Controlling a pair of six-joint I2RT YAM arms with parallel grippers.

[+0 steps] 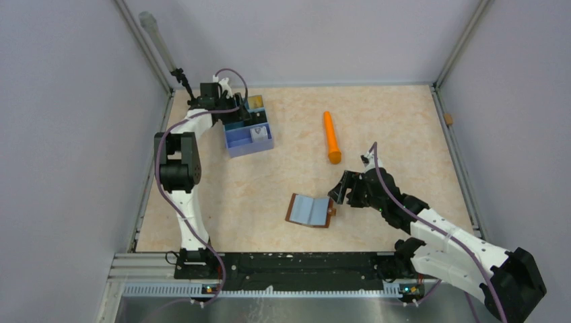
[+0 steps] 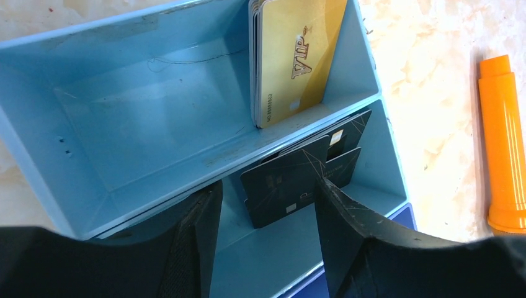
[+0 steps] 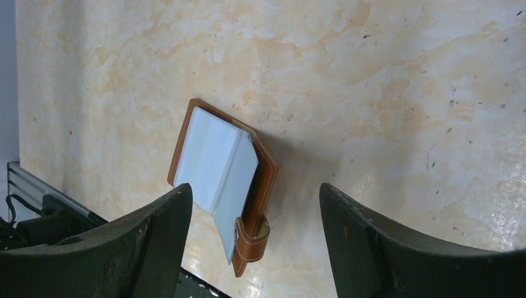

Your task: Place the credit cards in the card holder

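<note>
A blue compartment box [image 1: 242, 142] at the back left holds gold cards [image 2: 298, 62], black cards [image 2: 285, 180] in the middle compartment, and pale cards [image 1: 259, 134]. My left gripper is open over the middle compartment, its fingers either side of the black cards' left part. The open brown card holder [image 3: 267, 167] with pale sleeves lies at the front centre, seen in the top and right wrist views. My right gripper hangs open beside and over the holder, with nothing held.
An orange tube [image 1: 330, 134] lies right of the box. The table [image 1: 397, 121] is clear at the back right and between box and holder. Rails and walls border it.
</note>
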